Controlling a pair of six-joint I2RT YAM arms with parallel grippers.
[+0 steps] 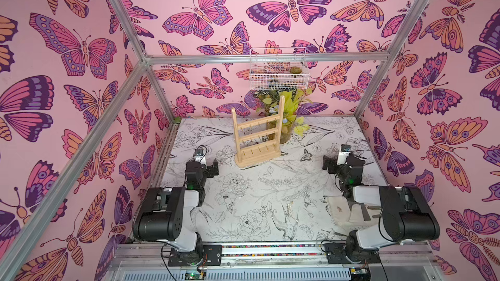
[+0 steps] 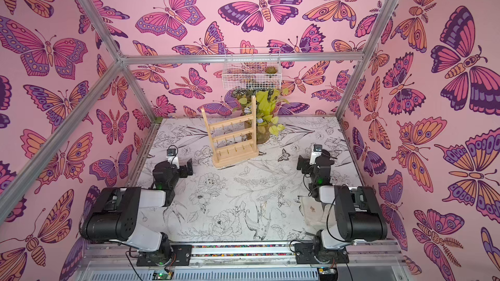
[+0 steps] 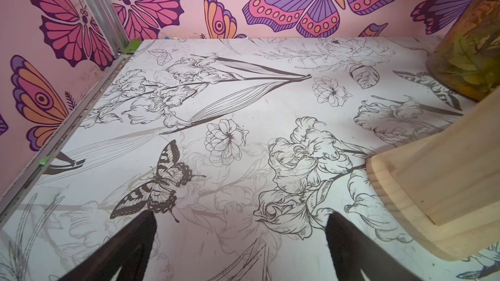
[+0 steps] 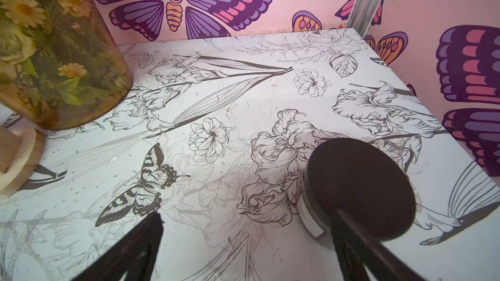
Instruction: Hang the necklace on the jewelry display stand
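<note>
The wooden display stand (image 1: 258, 137) is upright at the back middle of the table, with three crossbars and a row of pegs low on it; its bars look bare. Its base edge (image 3: 395, 208) shows at the right of the left wrist view. I cannot make out the necklace in either wrist view. My left gripper is open over bare table, left of the stand. On the other side, my right gripper is also open and empty, apart from the stand.
A glass vase with flowers (image 4: 67, 72) stands right behind the stand. A dark round-lidded jar (image 4: 362, 189) sits near the right gripper's right finger. A pale cloth (image 1: 338, 209) lies at the front right, partly under the arm. The front middle has a thin gold necklace lying on it.
</note>
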